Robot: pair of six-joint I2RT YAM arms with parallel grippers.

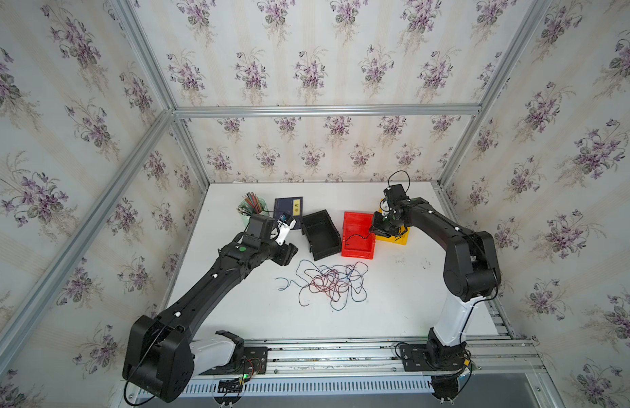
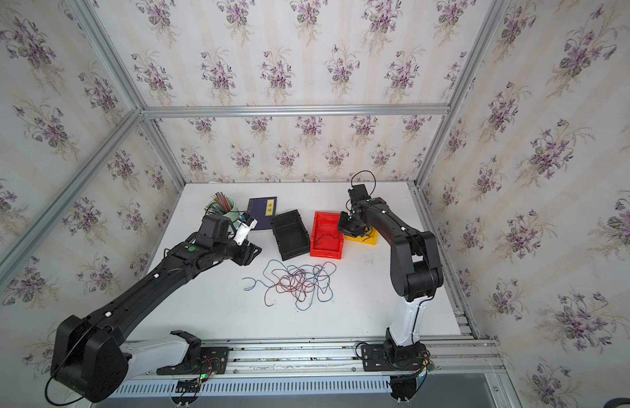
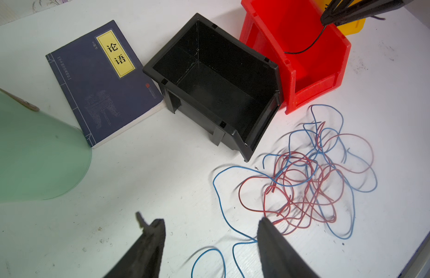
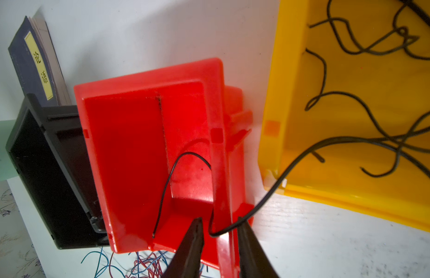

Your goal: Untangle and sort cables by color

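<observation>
A tangle of red and blue cables [image 3: 307, 185] lies on the table in front of the bins. A black cable [image 4: 289, 169] loops from the yellow bin [image 4: 340, 194] over the right wall of the red bin [image 4: 131, 139] and down inside it. My right gripper is over that wall, fingertips apart at the black cable; whether they touch it is unclear. My left gripper stands open above the table's left part, nothing between its fingers. The black bin [image 3: 215, 83] is empty.
A dark book [image 3: 103, 78] and a green container [image 3: 43, 162] of slender items stand at the back left. The table's front and right side have bare room.
</observation>
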